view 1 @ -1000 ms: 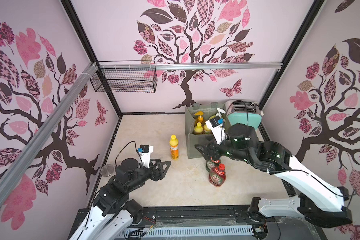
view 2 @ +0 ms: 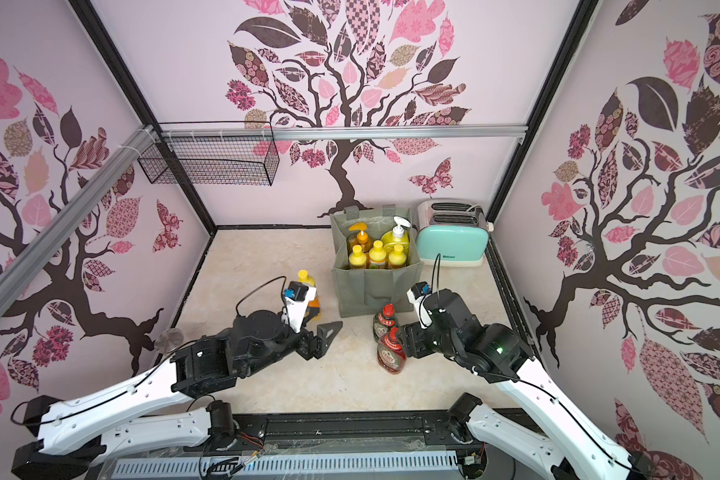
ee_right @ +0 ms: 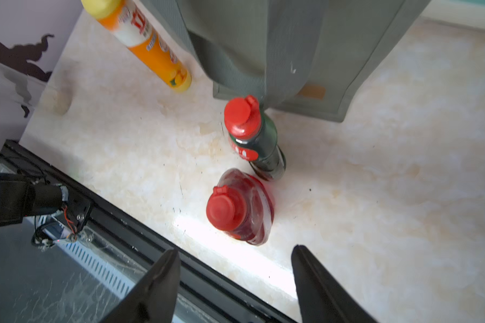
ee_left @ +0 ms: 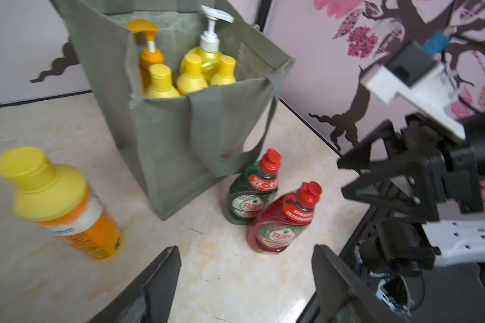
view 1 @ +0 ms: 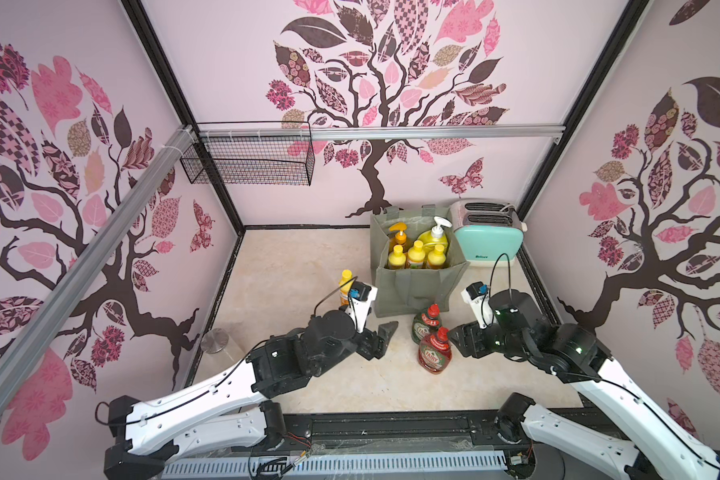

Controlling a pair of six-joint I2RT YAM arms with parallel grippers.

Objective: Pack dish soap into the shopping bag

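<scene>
In front of the grey shopping bag (view 1: 412,292) two dish soap bottles stand: green (ee_left: 245,207) and red (ee_left: 277,231), both red-capped. The bag holds several yellow bottles and pump bottles (ee_left: 191,80). An orange bottle (ee_left: 83,215) with yellow cap stands left of the bag. My left gripper (view 1: 381,337) hangs left of the soaps with its fingers apart, nothing between them. My right gripper (view 1: 461,339) is just right of the red bottle, fingers apart and empty; in the right wrist view both soaps lie ahead of it.
A mint toaster (view 1: 488,240) stands right of the bag at the back. A clear container (view 1: 220,344) sits at the left edge. A wire basket (view 1: 248,160) hangs from the rail. The table is clear at back left.
My right gripper has moved down and forward from over the bag to beside the red bottle. My left gripper swung rightward to the bag's front.
</scene>
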